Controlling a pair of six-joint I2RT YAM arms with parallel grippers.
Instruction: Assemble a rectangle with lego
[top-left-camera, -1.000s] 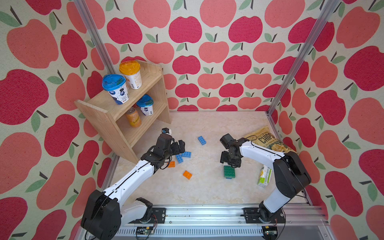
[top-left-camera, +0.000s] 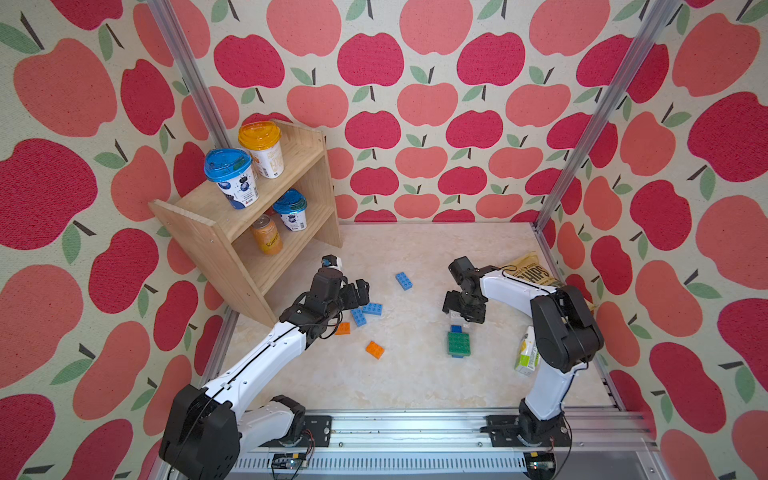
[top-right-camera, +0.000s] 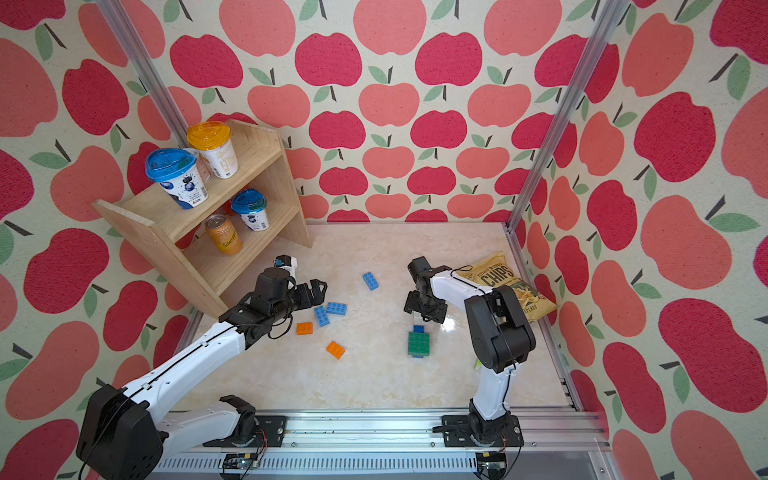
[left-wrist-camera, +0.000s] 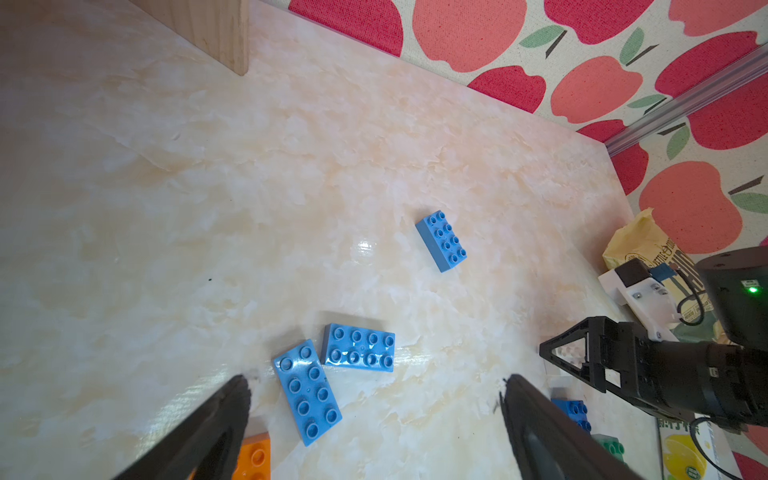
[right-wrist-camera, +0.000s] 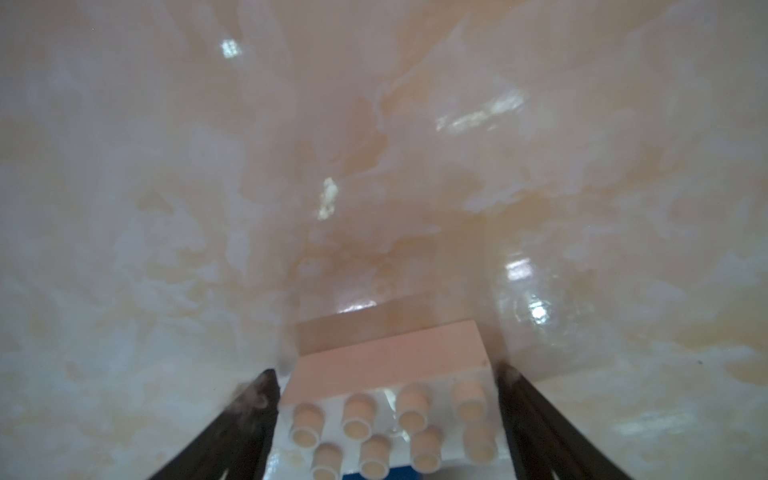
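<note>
A pale, whitish brick (right-wrist-camera: 392, 360) lies studs up between the fingers of my right gripper, one finger close at each end. Whether they press on it cannot be told. From above, that gripper mostly covers it. Just in front, a green brick (top-left-camera: 458, 344) sits on blue bricks, with a blue end (top-left-camera: 457, 328) showing beyond it. My left gripper is open and empty, above the left part of the table. Ahead of it are two blue bricks (left-wrist-camera: 360, 347) (left-wrist-camera: 307, 392) side by side and a lone blue brick (left-wrist-camera: 441, 241). Two orange bricks (top-left-camera: 374, 349) (top-left-camera: 342, 328) lie nearby.
A wooden shelf (top-left-camera: 212, 268) with tubs and a can stands at the left. At the right lie a chips bag (top-right-camera: 512, 284) and a carton (top-left-camera: 527, 352), partly behind the right arm. The table's middle and back are mostly bare.
My right gripper has drawn back from the green brick and shifted slightly, uncovering the blue end and part of the pale brick. The left arm looks unmoved.
</note>
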